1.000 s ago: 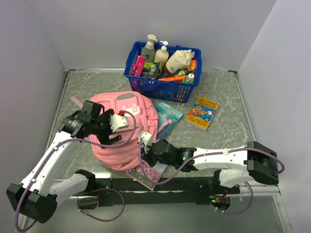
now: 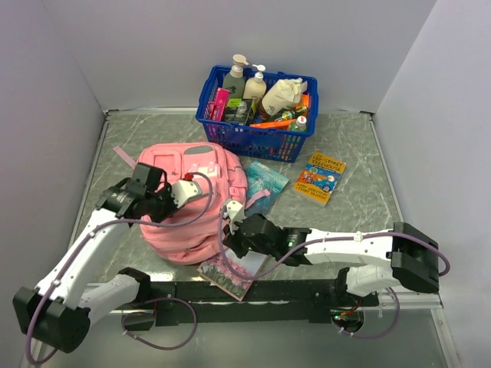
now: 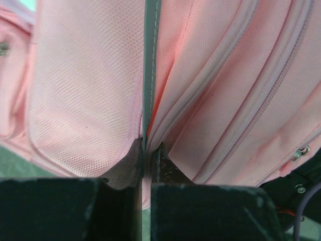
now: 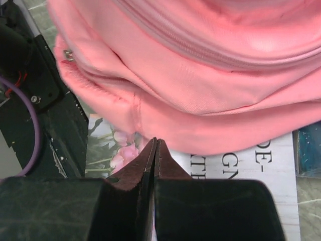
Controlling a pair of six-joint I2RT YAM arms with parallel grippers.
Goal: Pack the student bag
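The pink backpack lies on the left half of the table, its fabric bunched in folds. In the left wrist view my left gripper is closed over a pinched fold of the bag beside a grey-green trim strip. My right gripper is shut at the bag's lower right edge, nothing between its fingers. Under that edge a book with pink flowers is partly covered. A teal book lies right of the bag, and a yellow-orange book rests farther right.
A blue basket filled with bottles and packets stands at the back. Bare table is clear to the right, past the yellow-orange book. Grey walls enclose the sides and back.
My left gripper went from open to shut on the bag's fabric. The bag has shifted slightly left and up, baring more of the flowered book. The right gripper stayed shut, moving slightly.
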